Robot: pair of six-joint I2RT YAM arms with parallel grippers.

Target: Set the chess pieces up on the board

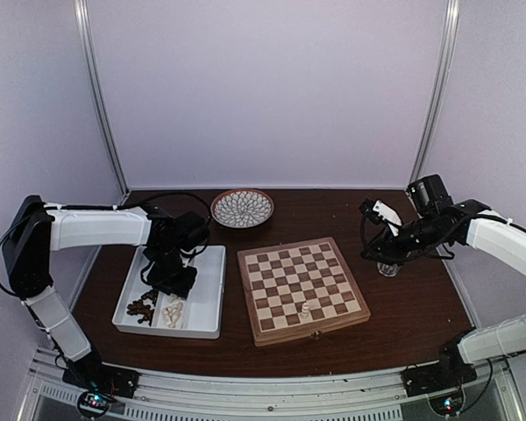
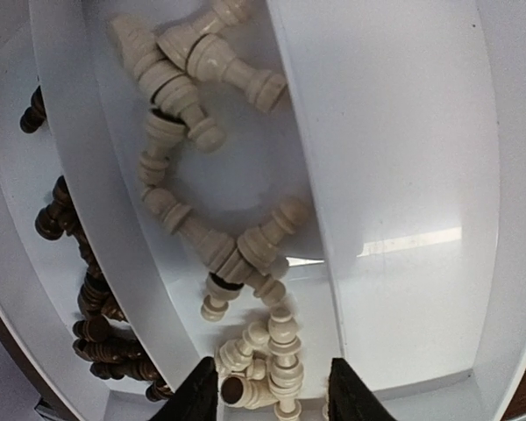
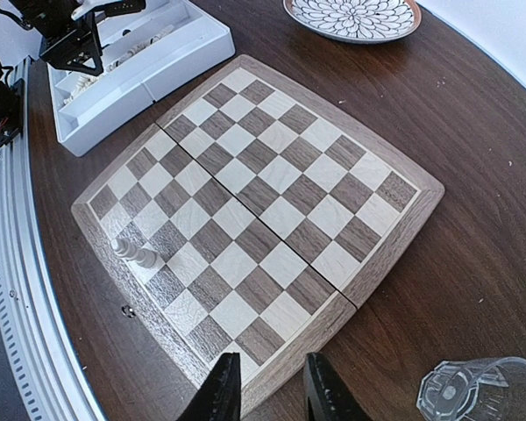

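The wooden chessboard (image 1: 303,282) lies open and flat, with one pale piece (image 3: 137,253) on its near row. Pale pieces (image 2: 215,250) lie jumbled in the middle compartment of the white tray (image 1: 212,294); dark pieces (image 2: 96,324) fill the narrower one beside it. Over the pale pieces hangs my left gripper, open, its fingertips (image 2: 346,395) apart with pale pieces showing beyond them. On the far side, my right gripper is open above the board's right border, with nothing between its fingers.
A clear glass (image 3: 482,390) stands upright right of the board, below the right arm. Behind the board stands a patterned bowl (image 1: 242,209). The tray's right compartment is empty, and the table in front of the board is bare.
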